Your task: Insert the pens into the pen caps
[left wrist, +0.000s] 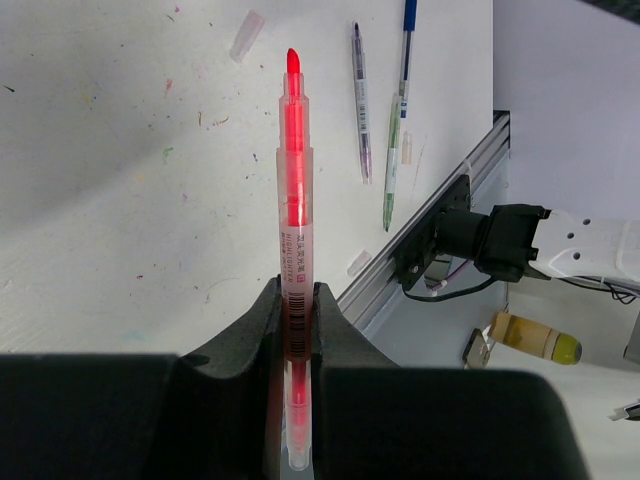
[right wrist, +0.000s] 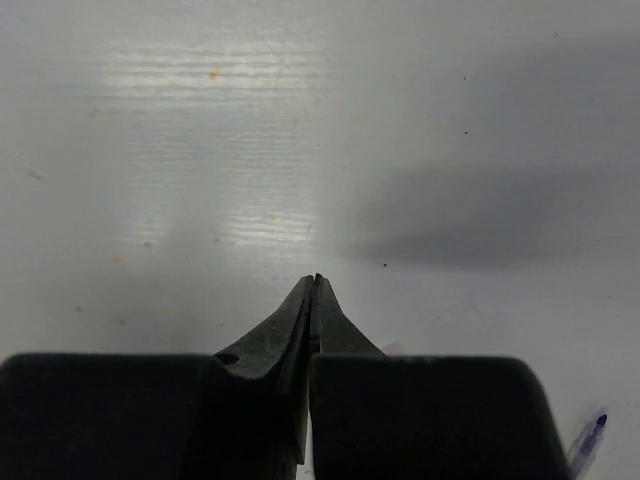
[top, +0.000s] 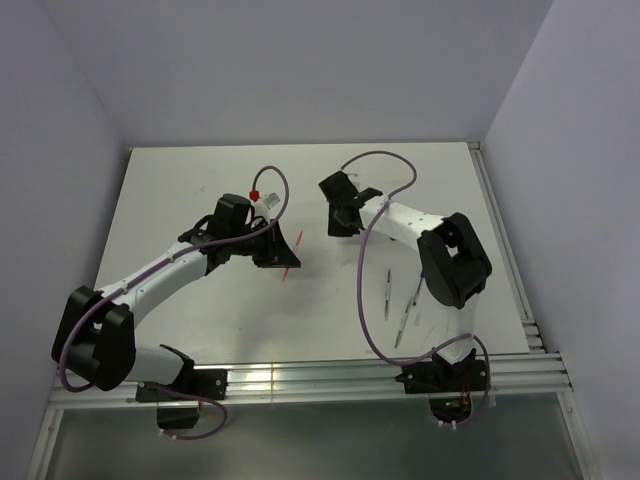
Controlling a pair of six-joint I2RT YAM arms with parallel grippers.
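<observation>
My left gripper is shut on a red pen, held upright in the left wrist view with its red tip bare at the top. My right gripper is shut above bare table, nothing visible between its fingers. On the right of the table lie a purple pen, a blue pen and a green pen. Small clear caps lie loose on the table. A purple pen tip shows at the lower right of the right wrist view.
The white table is clear at the back and left. Metal rails run along its front edge, and grey walls stand around it.
</observation>
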